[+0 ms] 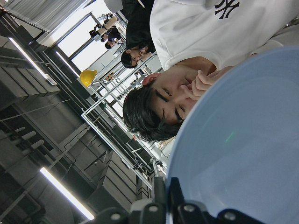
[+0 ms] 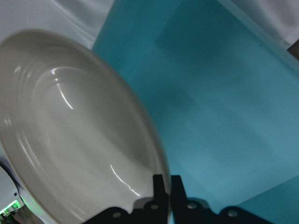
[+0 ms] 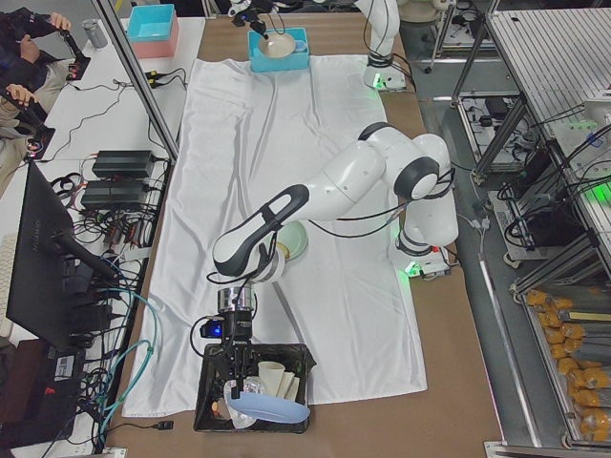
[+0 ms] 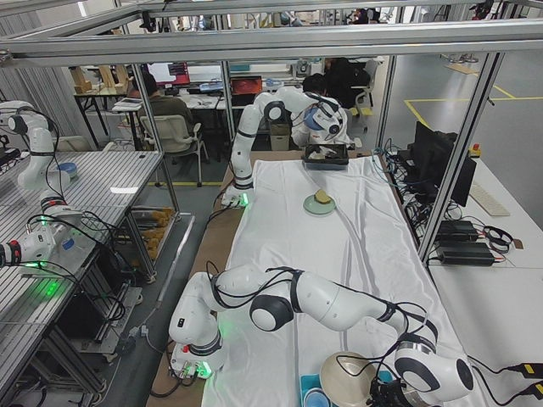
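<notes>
My left gripper is shut on the rim of a light blue plate (image 1: 238, 140), held tilted over a black bin (image 3: 203, 401) containing a white cup, pale pieces and crumpled wrapped items at the near end. My right gripper is shut on the rim of a cream bowl (image 2: 74, 121), held over a cyan bin (image 2: 224, 102) at the far end. A green plate (image 4: 312, 205) with a yellow item (image 4: 322, 196) on it sits on the cloth, partly hidden by an arm in the left camera view.
The white cloth (image 3: 353, 324) between the two bins is mostly clear apart from the green plate. Cables, black boxes and a monitor (image 3: 43, 267) line the left side in the left camera view. Metal frame posts border the table, and a person sits close to the left wrist camera.
</notes>
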